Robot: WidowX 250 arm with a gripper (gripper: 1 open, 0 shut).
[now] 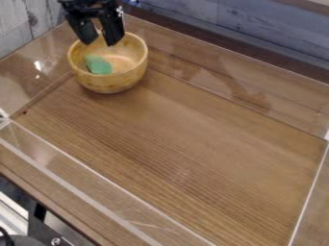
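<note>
A tan bowl (126, 79) sits at the upper left of the wooden tray, with a small green object (98, 65) lying inside it toward its left. My black gripper (95, 35) is above the back of the bowl, raised clear of the green object, open.
The wooden floor of the tray (193, 163) is bare to the right and front. Its walls run along the back, left and right. Dark cables show at the lower left corner.
</note>
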